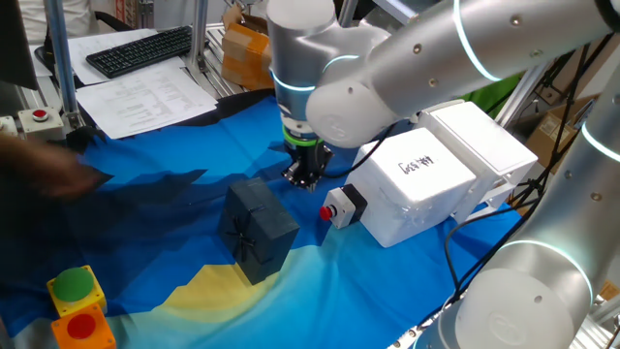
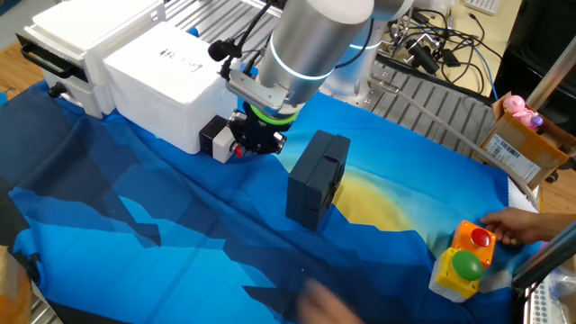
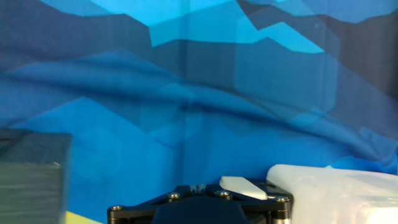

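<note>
My gripper [image 1: 306, 178] hangs low over the blue cloth, pointing down, between the dark box and the white box. At the bottom of the wrist view, the gripper has its black fingers drawn together at the middle, with nothing visible between them. Close beside it is a small switch box with a red button [image 1: 326, 212], fixed to the side of the white box [image 1: 412, 184]. In exterior view 2 the gripper [image 2: 259, 144] partly covers that button; contact cannot be told. A pale piece [image 3: 242, 186] shows just behind the right finger.
The dark box [image 1: 257, 231] stands upright on the cloth. A yellow box with a green button [image 1: 74, 285] and an orange box with a red button [image 1: 82, 327] sit at the near left. One hand [image 2: 511, 228] is by them; another [image 2: 322, 304] is blurred over the cloth.
</note>
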